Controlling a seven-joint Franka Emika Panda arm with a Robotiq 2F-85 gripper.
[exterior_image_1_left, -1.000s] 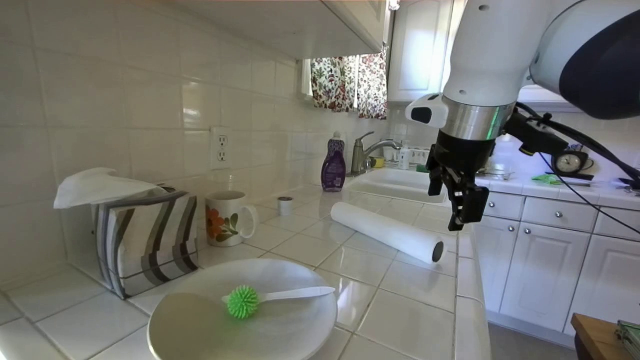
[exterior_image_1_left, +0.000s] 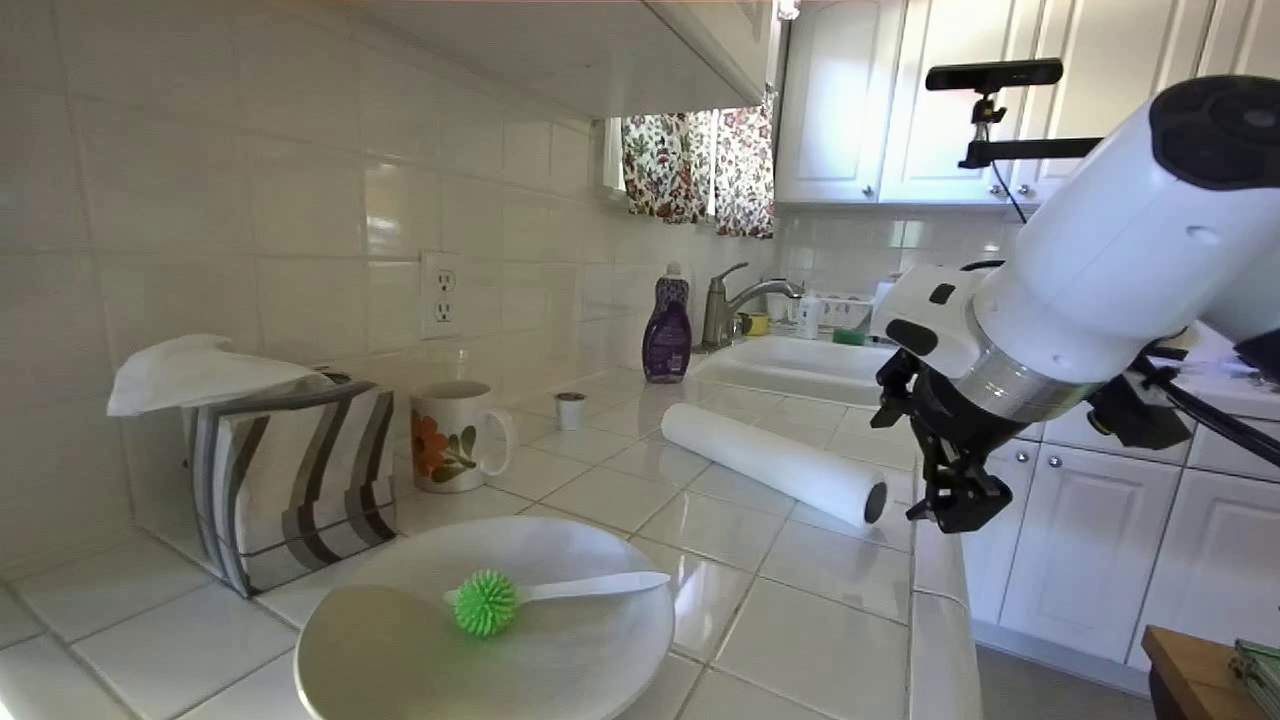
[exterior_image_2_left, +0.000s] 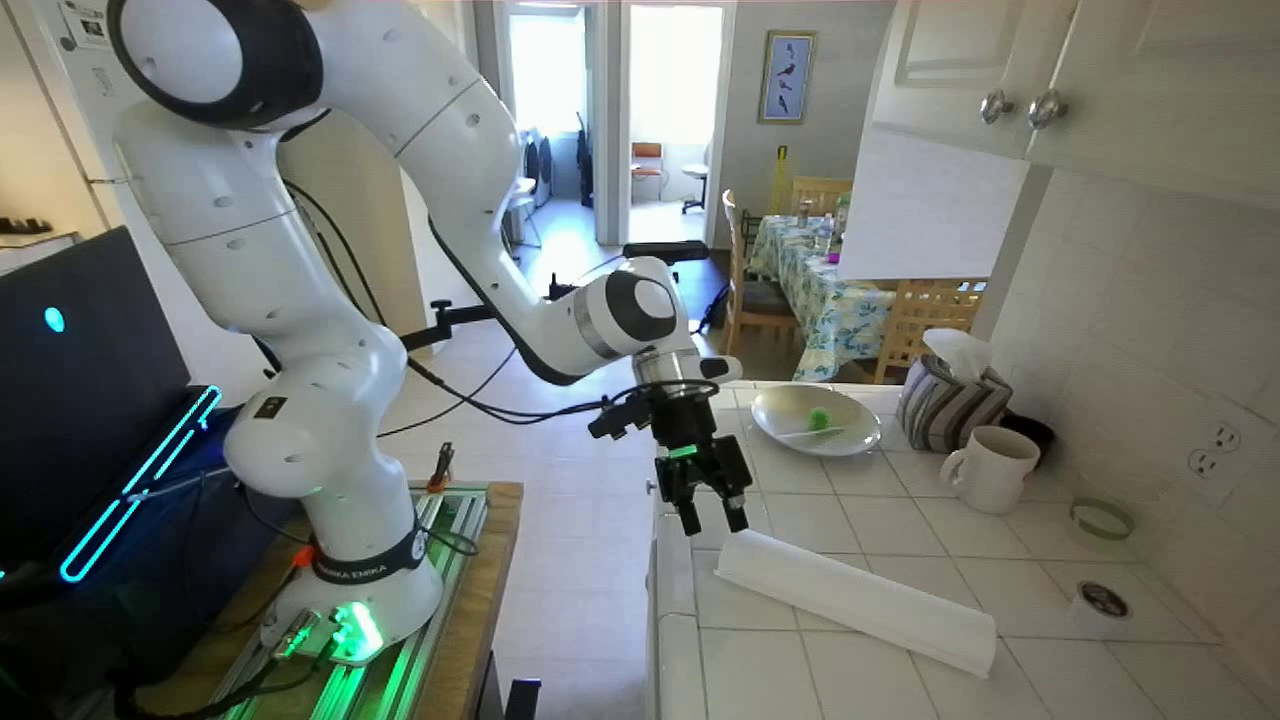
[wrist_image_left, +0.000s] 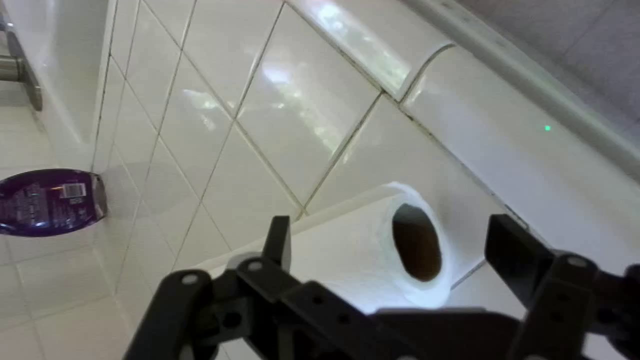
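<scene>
A white paper towel roll (exterior_image_1_left: 774, 460) lies on its side across the tiled counter, its brown hollow core (wrist_image_left: 416, 243) facing me in the wrist view. My gripper (exterior_image_1_left: 914, 474) is tilted beside the roll's near end, close to the counter's front edge. Its black fingers stand wide apart, and nothing is held between them. In exterior view 2 the gripper (exterior_image_2_left: 717, 528) points down near that same end of the roll (exterior_image_2_left: 858, 600). From the wrist the open end appears between the two fingers, though I cannot tell whether they touch it.
A bowl (exterior_image_1_left: 360, 648) with a green-headed brush (exterior_image_1_left: 486, 604) stands at the counter's near end. By the wall are a striped tissue box (exterior_image_1_left: 300, 480), a floral mug (exterior_image_1_left: 453, 434), a small white cup (exterior_image_1_left: 570, 412) and a purple bottle (exterior_image_1_left: 667, 330). Behind lies the sink (exterior_image_1_left: 792, 366).
My gripper has come lower and tilted over, its fingers now level with the roll's end. The arm has swung down with it. The roll has not moved.
</scene>
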